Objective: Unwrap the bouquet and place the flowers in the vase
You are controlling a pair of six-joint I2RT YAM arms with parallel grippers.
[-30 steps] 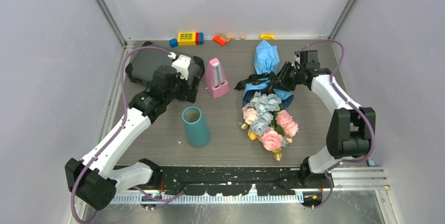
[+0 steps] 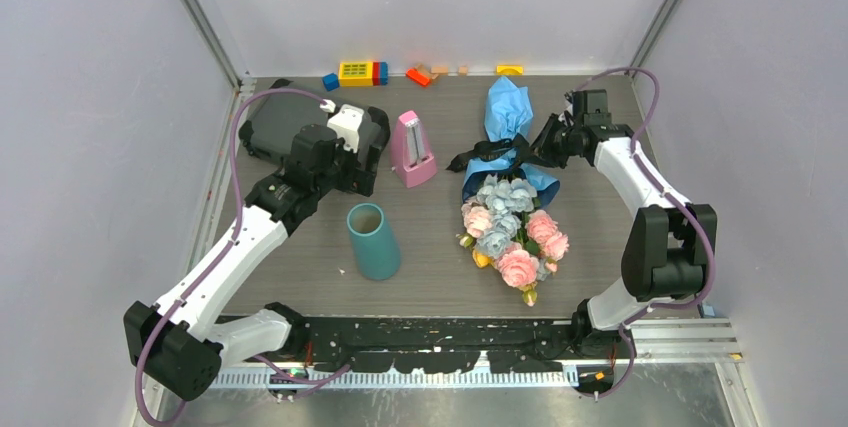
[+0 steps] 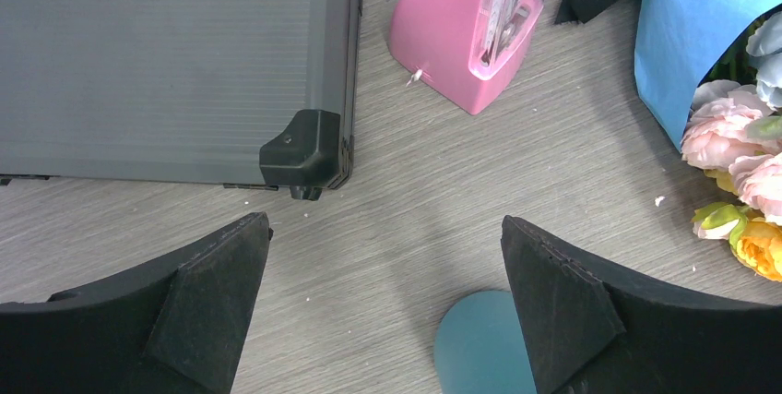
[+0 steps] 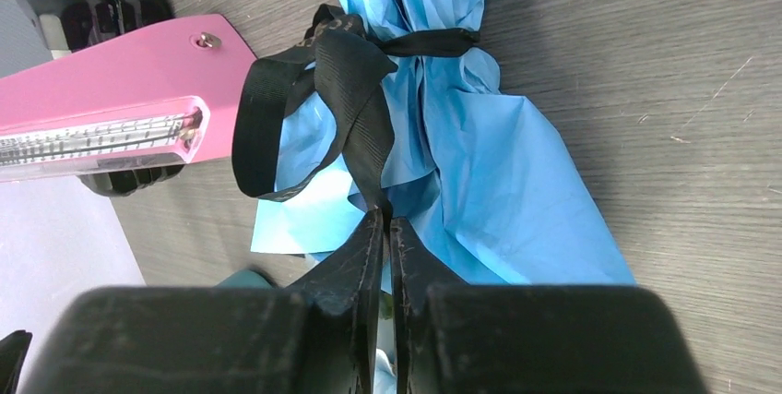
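Observation:
A bouquet of pink, blue and yellow flowers (image 2: 515,267) lies on the right half of the table, its stems in blue wrapping paper (image 4: 516,191) tied with a black ribbon (image 4: 360,126). The teal vase (image 2: 375,247) stands upright left of it. My right gripper is over the wrapping, its fingertips close together at the ribbon's hanging strand; whether they grip it is unclear. My left gripper stands open above the table, behind the vase, with nothing between its fingers.
A pink metronome (image 2: 412,147) stands between the arms. A dark grey case (image 2: 270,127) fills the back left. Toy blocks (image 2: 357,74) line the back edge. Bare table shows around the vase and at the right.
My right gripper and wrist have shifted slightly upward in the top view. The left arm, flowers and vase are unchanged.

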